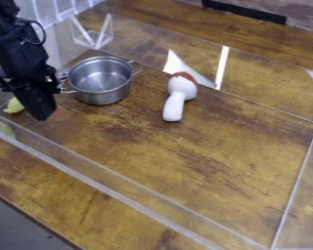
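My black gripper (39, 105) is at the left edge, low over the wooden table, just left of a steel pot (105, 82) with two side handles; its fingers look closed, with nothing visible between them. A pale yellow-green object (15, 105) lies behind it, partly hidden. A white object with a rounded, reddish-topped head and a long handle (176, 104) lies right of the pot.
Clear plastic walls (146, 200) run round the work area on the table (211, 166). The front and right of the table are clear. White angular pieces stand along the back wall.
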